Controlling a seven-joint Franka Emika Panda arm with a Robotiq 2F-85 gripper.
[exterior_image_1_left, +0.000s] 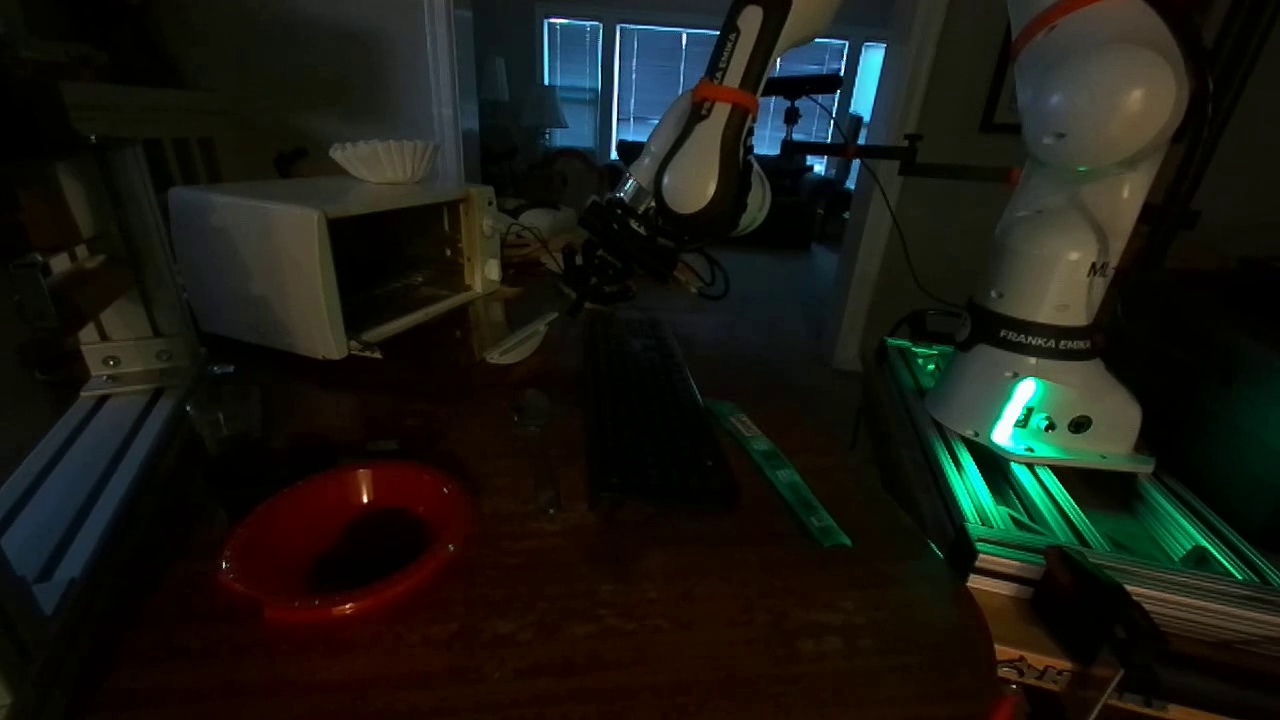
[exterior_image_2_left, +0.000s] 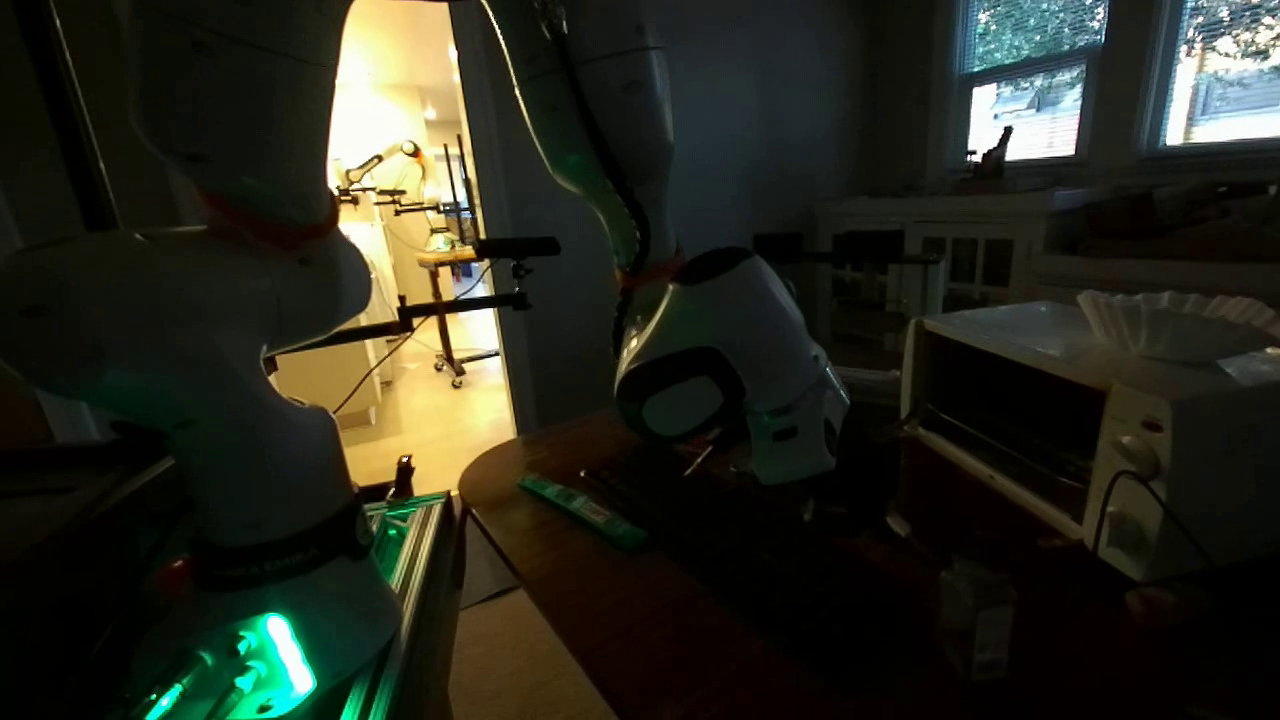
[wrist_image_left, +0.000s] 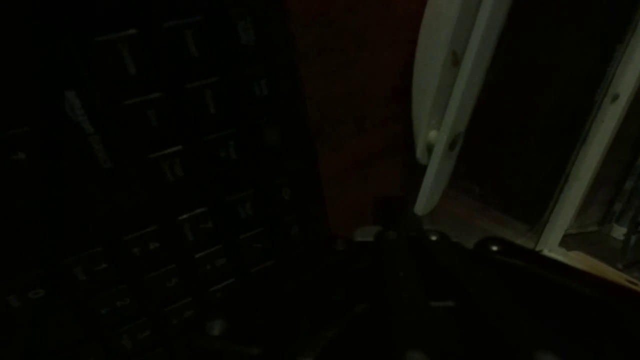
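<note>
Over the far end of the dark keyboard (exterior_image_1_left: 654, 414), my gripper (exterior_image_1_left: 573, 300) is low and shut, with nothing visible between its fingers. Deep shadow hides the fingertips, and whether they touch anything cannot be made out. The keyboard's keys (wrist_image_left: 171, 168) fill the left of the wrist view. To the right there, beyond a strip of reddish table, is the toaster oven's opened door with its white handle (wrist_image_left: 447, 108). In exterior view 2 the arm's wrist blocks sight of the gripper.
The white toaster oven (exterior_image_1_left: 258, 258) carries a fluted paper filter (exterior_image_1_left: 384, 160). A red bowl (exterior_image_1_left: 276, 558) with something dark inside stands front left. Beside the keyboard lies a green strip (exterior_image_1_left: 786, 474); a spoon-like utensil (exterior_image_1_left: 534, 414) lies on its other side.
</note>
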